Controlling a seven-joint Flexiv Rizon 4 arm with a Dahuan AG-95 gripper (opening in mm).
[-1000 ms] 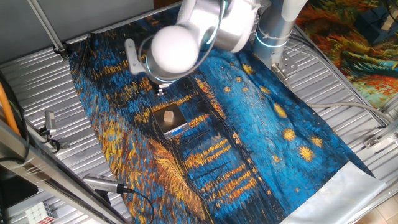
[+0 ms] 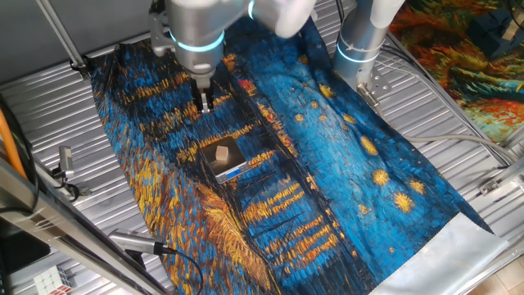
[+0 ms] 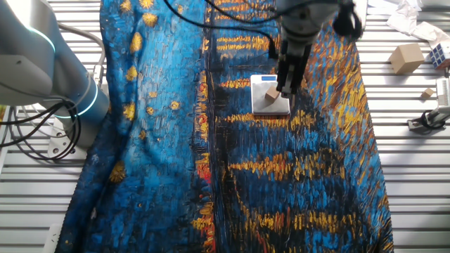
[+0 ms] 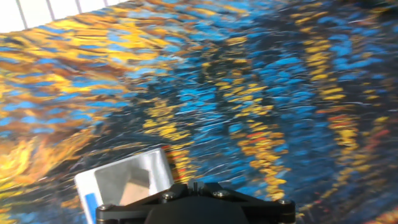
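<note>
A small tan wooden block (image 2: 222, 153) rests on a square kitchen scale (image 2: 237, 161) with a shiny top and light edge. From the opposite side, exterior view 2 shows the same block (image 3: 271, 93) on the scale (image 3: 278, 107). My gripper (image 2: 205, 106) hangs over the cloth just beyond the scale, apart from the block. In the wrist view the fingertips of my gripper meet at the bottom edge, shut, with nothing visible between them. The block (image 4: 135, 190) appears there to the lower left, partly cut off by the gripper's dark body.
A painted blue-and-orange cloth (image 2: 286, 205) covers the slatted table, with folds on its blue side. A larger wooden box (image 3: 406, 59), a puzzle cube (image 3: 441, 55) and a small block (image 3: 427, 93) lie off the cloth. A camera (image 2: 137, 242) stands at the table's side.
The arm has swung left and toward the back in exterior view 1, and the gripper has tipped more upright, showing its fingers. Block and scale have stayed in place.
</note>
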